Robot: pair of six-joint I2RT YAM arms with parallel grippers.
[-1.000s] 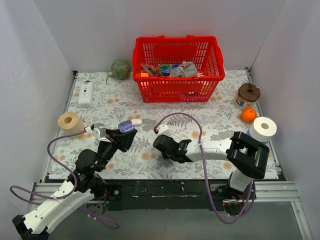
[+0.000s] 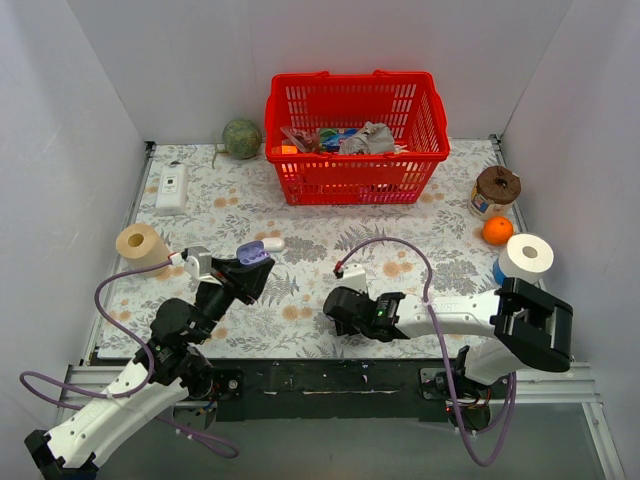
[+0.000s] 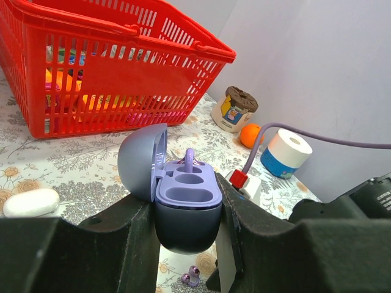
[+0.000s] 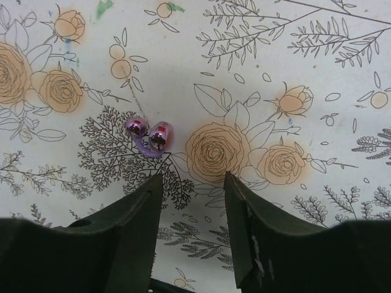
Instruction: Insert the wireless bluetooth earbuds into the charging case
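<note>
My left gripper is shut on the charging case, which is upright with its lid raised and a purple piece standing in its top. A white oval object lies beyond it in the left wrist view. A glossy purple clip-on earbud, its two ends joined by a band, lies on the floral table in the right wrist view, up and left of the gap between the fingertips of my right gripper, which is part open with nothing between them. In the top view my right gripper is low at the middle front, hiding the earbud.
A red basket of mixed items stands at the back centre, beside a melon. A power strip and tan roll are at left; a jar, orange and white roll at right. The central table is fairly clear.
My right gripper has moved rightward and toward the front edge over the last second, its cable shifting with it. My left gripper and the case have stayed still.
</note>
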